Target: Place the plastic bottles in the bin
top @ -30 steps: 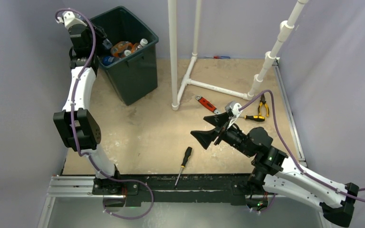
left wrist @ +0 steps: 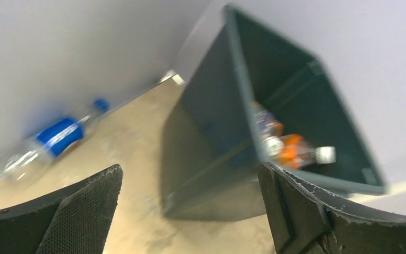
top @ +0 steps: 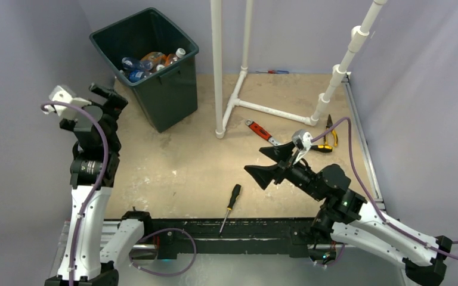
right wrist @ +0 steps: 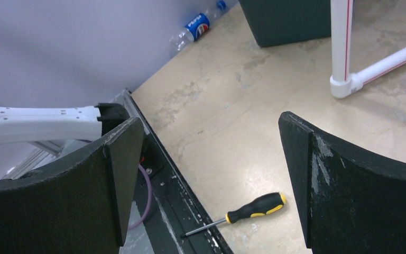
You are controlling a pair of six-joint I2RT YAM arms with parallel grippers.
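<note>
The dark green bin (top: 167, 95) at the back left holds several plastic bottles (top: 149, 62). A clear bottle with a blue label lies on the floor along the wall beside the bin, also seen in the right wrist view as a Pepsi bottle (right wrist: 195, 27); the left arm hides it from above. My left gripper (top: 88, 102) is open, left of the bin and outside it, facing that bottle and the bin; its view is blurred. My right gripper (top: 267, 162) stands open over the right-middle floor, with nothing between its fingers.
A white pipe frame (top: 217, 71) stands right of the bin. A screwdriver (top: 234, 196) lies at the front middle, and a red tool (top: 257, 130) and pliers (top: 334, 136) lie on the right. The middle floor is clear.
My left gripper has moved from over the bin toward the front, outside it. The right arm has shifted slightly to the right.
</note>
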